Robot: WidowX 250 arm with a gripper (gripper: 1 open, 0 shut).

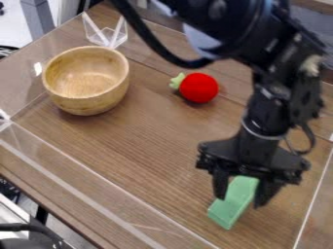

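Observation:
My gripper (pixel 246 179) is low over the wooden table at the right, its fingers on either side of a green block (pixel 232 203), which lies flat near the front. The fingers cover the back end of the block; whether they touch it I cannot tell. A red object with a green top, like a tomato or strawberry (pixel 198 88), sits behind the arm to the left.
A tan bowl (pixel 84 78) stands at the upper left of the table (pixel 124 165). The middle and front left of the table are bare. Dark cables lie at the lower left edge.

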